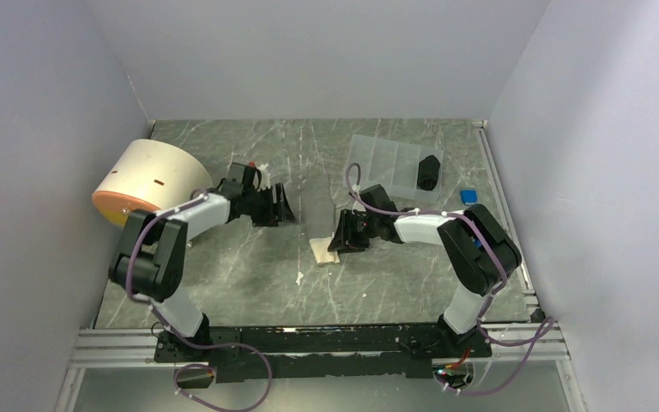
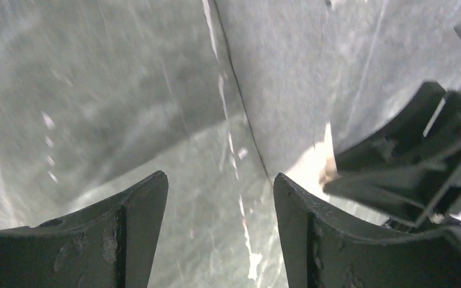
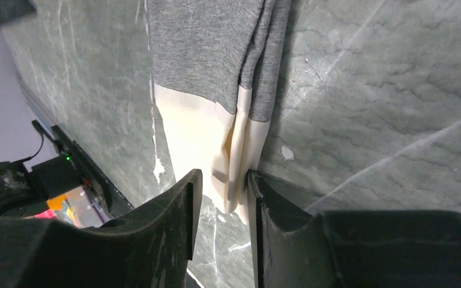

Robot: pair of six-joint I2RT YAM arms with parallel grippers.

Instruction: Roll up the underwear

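Note:
The underwear (image 1: 317,206) lies as a long folded strip in the middle of the table, grey toward the back with a cream end (image 3: 191,129) toward the front. My right gripper is at that cream end, fingers part open around its folded edge on the table; whether it grips the cloth I cannot tell. My left gripper stands open just left of the strip, nothing between its fingers, its view blurred.
A clear divided tray (image 1: 371,159) holding a dark roll stands at the back right, with a small blue object (image 1: 468,196) beside it. A large cream cylinder (image 1: 137,176) lies at the left. The front table is mostly clear.

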